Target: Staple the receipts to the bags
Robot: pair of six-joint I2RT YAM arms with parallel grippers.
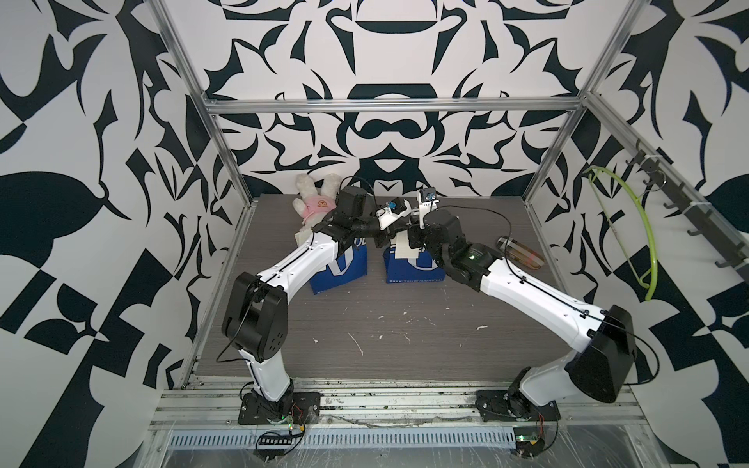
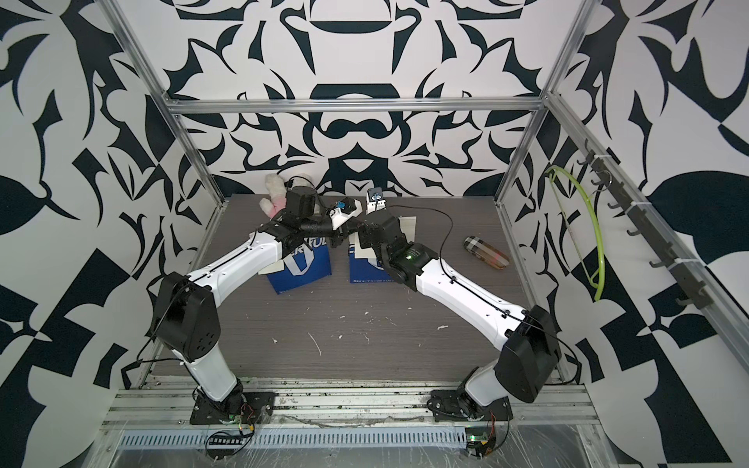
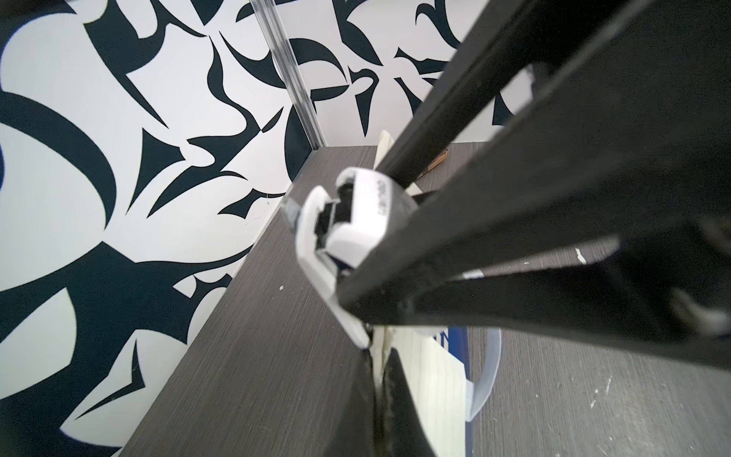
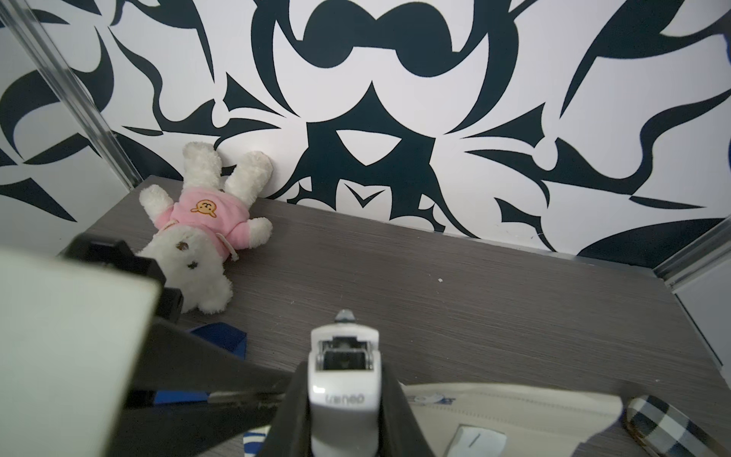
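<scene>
Two blue bags stand on the table; the right bag (image 1: 413, 270) has a cream receipt (image 1: 404, 246) against its front, and the left bag (image 1: 343, 269) is partly under the left arm. In the left wrist view my left gripper is shut on a thin pale edge at the bag's top, with the receipt (image 3: 434, 384) hanging beside it; whether receipt and rim are both pinched, I cannot tell. A white stapler (image 4: 344, 396) is clasped in my right gripper, its nose close by the left fingers (image 4: 221, 365). The staple point is hidden.
At the back left lies a white plush toy (image 4: 201, 228) in a pink top. The right bag's pale inner wall shows behind the right gripper, and a brownish case (image 1: 520, 253) lies to the right. The table's front half is clear apart from small scraps.
</scene>
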